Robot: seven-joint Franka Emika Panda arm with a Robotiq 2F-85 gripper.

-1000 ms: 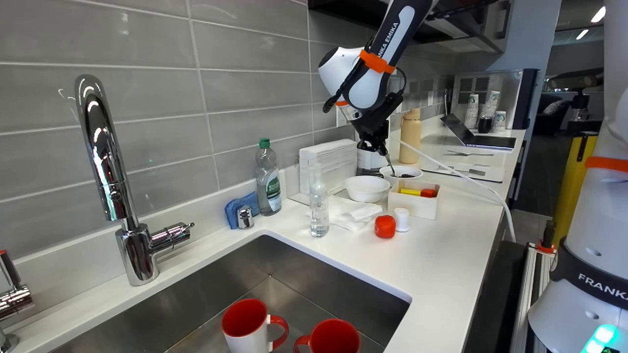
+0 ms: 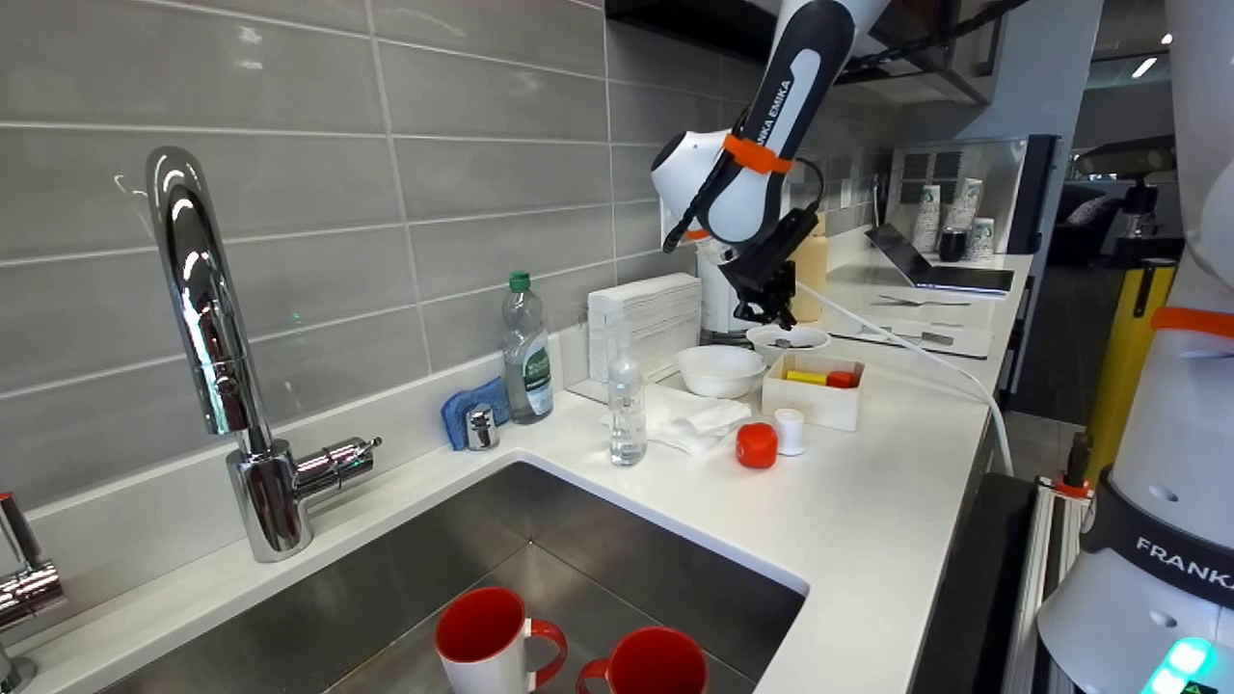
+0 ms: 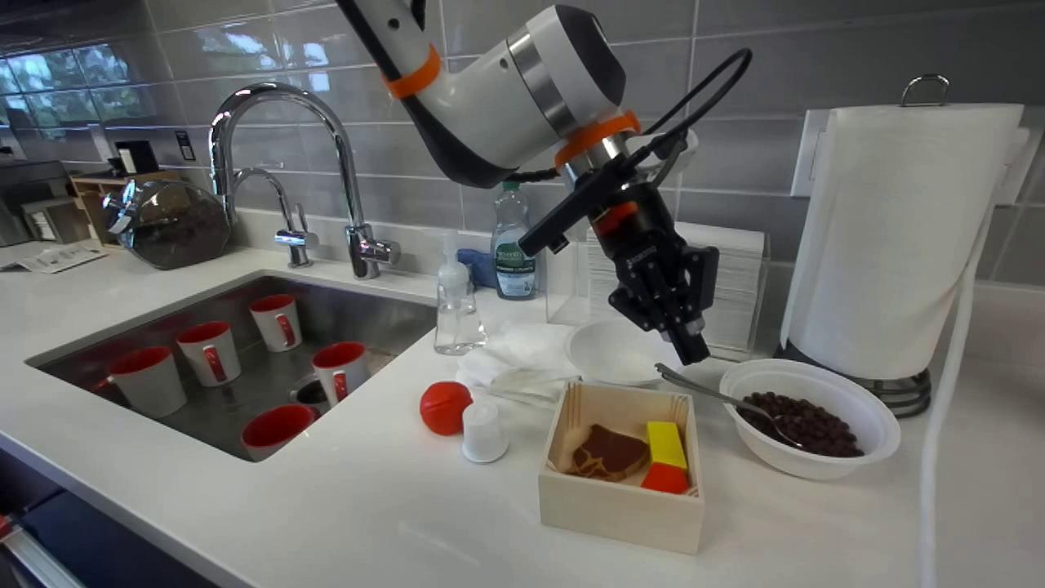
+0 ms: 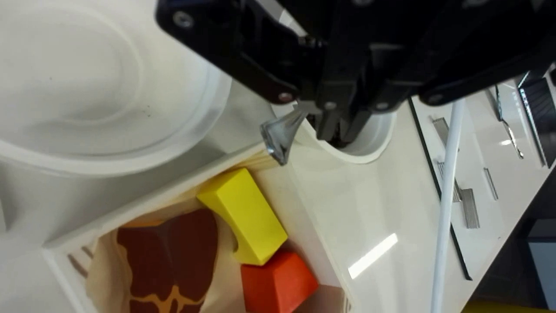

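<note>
My gripper (image 3: 692, 351) points down with its fingers shut, and nothing shows between them. Just below its tips, in exterior view 2, a metal spoon (image 3: 707, 390) leans over the rim of a white bowl (image 3: 867, 446). The spoon's head rests in dark beans (image 3: 813, 423). In the wrist view, the handle's flared end (image 4: 280, 136) sticks out beside the fingers (image 4: 328, 125), which hide the rest of the spoon. Whether fingers and handle touch, I cannot tell. An empty white bowl (image 4: 67, 94) stands beside the bean bowl.
A wooden box (image 3: 617, 514) with a toy steak (image 3: 609, 452) and a yellow-and-red block (image 3: 666, 446) stands in front. A paper towel roll (image 3: 896, 235) rises behind the bean bowl. White cable (image 3: 936, 441) crosses the right side. Mugs fill the sink (image 3: 59, 363).
In exterior view 1, my arm has shifted right. The spoon stood steeply between gripper and bean bowl before; now it no longer stands up there, and my gripper is beside the bowl, above the spoon's handle.
</note>
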